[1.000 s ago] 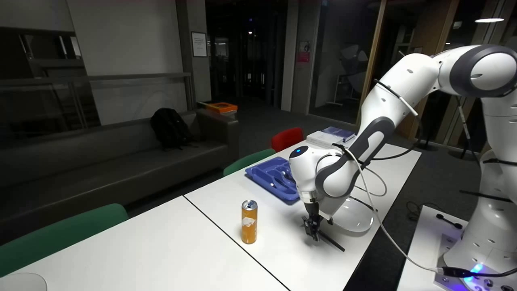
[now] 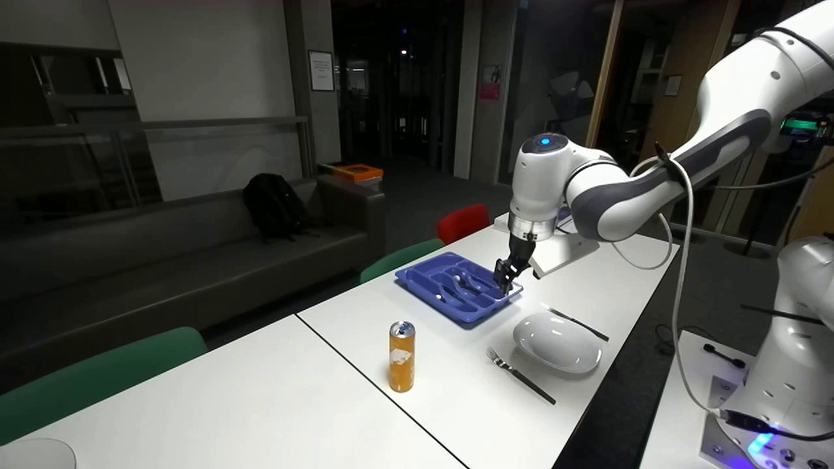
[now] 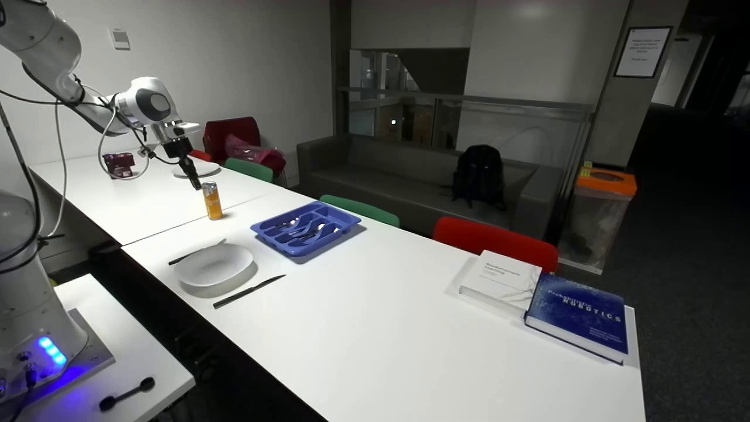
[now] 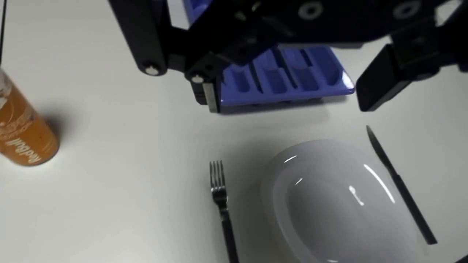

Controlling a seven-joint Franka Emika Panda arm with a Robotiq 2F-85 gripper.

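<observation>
My gripper is open, with its fingers wide apart and nothing between them. It hangs raised above the white table. A black-handled fork [image 2: 522, 376] lies flat to one side of a white bowl [image 4: 346, 206]. On the bowl's other side is a black knife [image 4: 402, 186]. Beyond them sits a blue cutlery tray [image 3: 304, 226] with several pieces of cutlery in its compartments; the gripper body hides part of it in the wrist view. An orange can [image 2: 402, 357] stands upright, apart from the fork and bowl.
Two books lie at the table's far end, a white one [image 3: 500, 278] and a blue one [image 3: 578, 313]. Bare tabletop [image 3: 394, 316] stretches between them and the bowl. A seam crosses the table near the can. Green and red chairs line the far side.
The gripper has risen from low over the fork and shifted back towards the tray in exterior view 1. The fork, bowl, tray and can look unmoved.
</observation>
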